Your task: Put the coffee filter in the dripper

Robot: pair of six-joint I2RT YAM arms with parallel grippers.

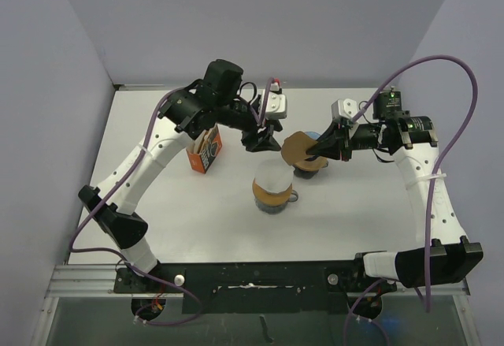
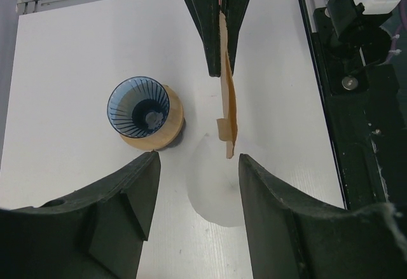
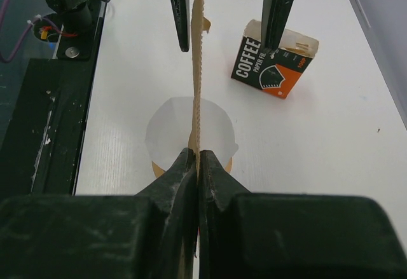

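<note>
A brown paper coffee filter [image 1: 297,148] is pinched in my right gripper [image 1: 313,151], whose fingers are shut on its edge. Seen edge-on in the right wrist view, the filter [image 3: 197,69] rises from the fingertips. The dark blue ribbed dripper [image 2: 138,106] sits on a wooden collar over a mug; from above, the filter and right gripper partly cover it. My left gripper [image 1: 264,143] stands open to the left of the filter. In the left wrist view nothing lies between its fingers, and the filter [image 2: 227,95] is beyond them, apart.
A second mug with a wooden collar and white round top [image 1: 274,176] stands just in front of the filter. The black-and-orange filter box [image 1: 205,150] is at the back left. Both front sides of the white table [image 1: 181,220] are clear.
</note>
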